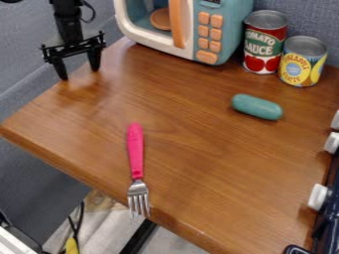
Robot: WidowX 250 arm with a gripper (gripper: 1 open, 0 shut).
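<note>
My black gripper (75, 63) hangs at the top left, over the back left edge of the wooden table, with its two fingers apart and nothing between them. A fork with a pink handle (135, 157) lies near the front left edge, tines toward the viewer. A teal rounded object (257, 106) lies on the right half of the table.
A toy microwave (188, 25) stands at the back, beside a tomato sauce can (264, 45) and a yellow can (302, 63). A dark appliance with white knobs (322, 220) lines the right edge. The table's middle is clear.
</note>
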